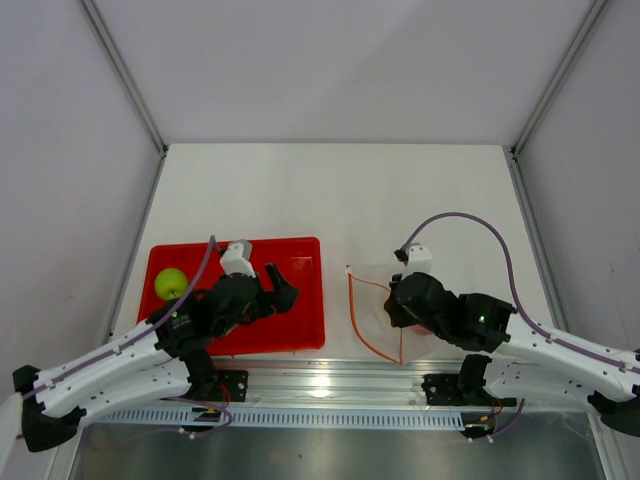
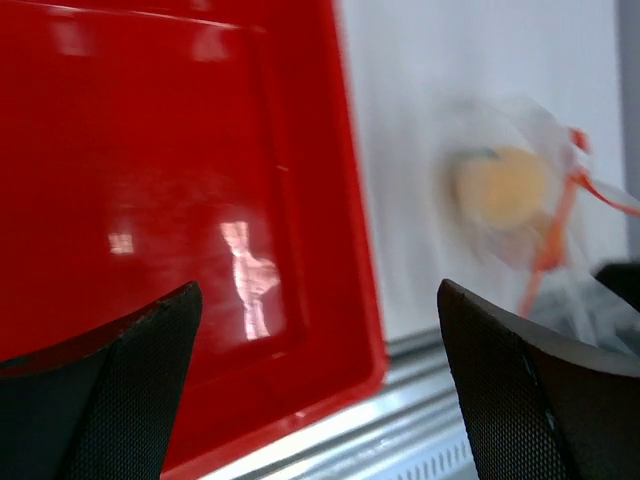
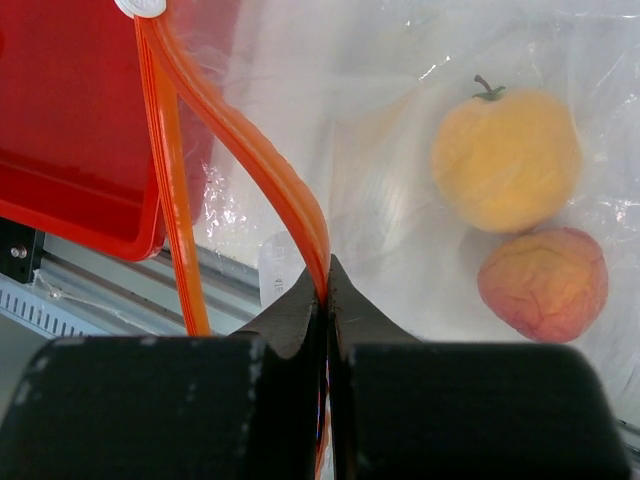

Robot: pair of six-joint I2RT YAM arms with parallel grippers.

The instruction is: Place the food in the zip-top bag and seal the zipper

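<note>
The clear zip top bag (image 1: 375, 325) lies right of the red tray, its orange zipper edges (image 1: 352, 315) spread apart. Pinched between the fingers of my right gripper is one orange zipper edge (image 3: 270, 175). Inside the bag, the right wrist view shows a yellow-orange fruit (image 3: 507, 160) with a stem and a reddish peach-like fruit (image 3: 545, 285). My left gripper hangs open and empty above the tray's right part. A green apple (image 1: 171, 284) sits in the tray's left end; the left arm covers the area beside it.
The red tray (image 1: 300, 335) stands on the left of the white table (image 1: 330, 190), bare under my left gripper. A metal rail (image 1: 320, 380) runs along the front edge. The table's back half is clear.
</note>
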